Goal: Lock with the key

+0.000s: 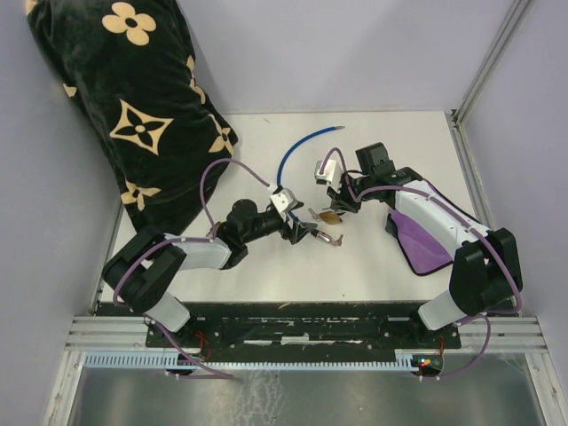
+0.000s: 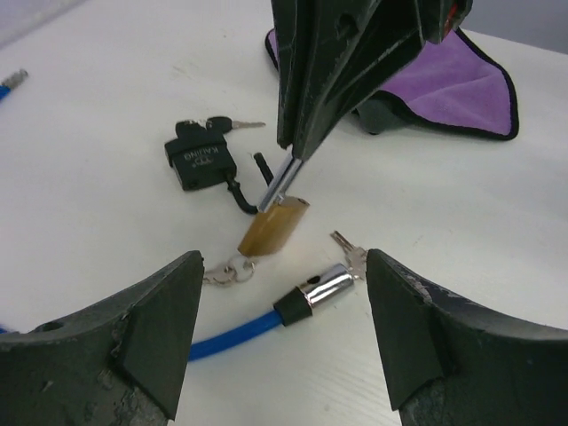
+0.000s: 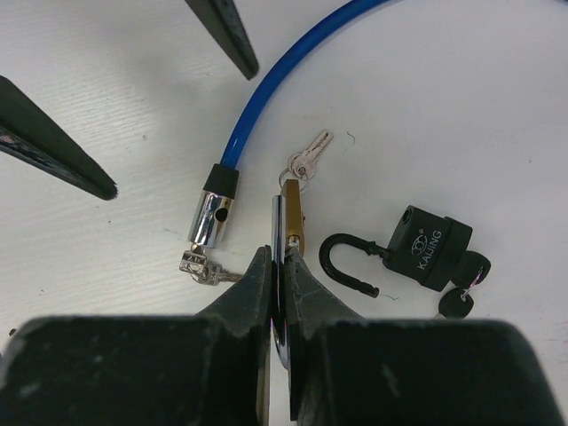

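Note:
My right gripper (image 1: 337,200) holds a brass padlock (image 2: 272,229) by its silver shackle, above the table in the middle; small keys (image 3: 306,160) hang from or lie just beside it. My left gripper (image 1: 298,229) stands open just left of it, nothing between its fingers. Below lie a blue cable lock (image 3: 262,93) with a silver end (image 3: 209,217) and keys (image 2: 353,256) at that end. A black padlock (image 3: 424,244) with a raised shackle and its own keys lies on the table near the held brass one.
A purple pouch (image 1: 422,240) lies at the right, and a large black patterned cushion (image 1: 133,106) fills the back left. The front middle of the table is clear.

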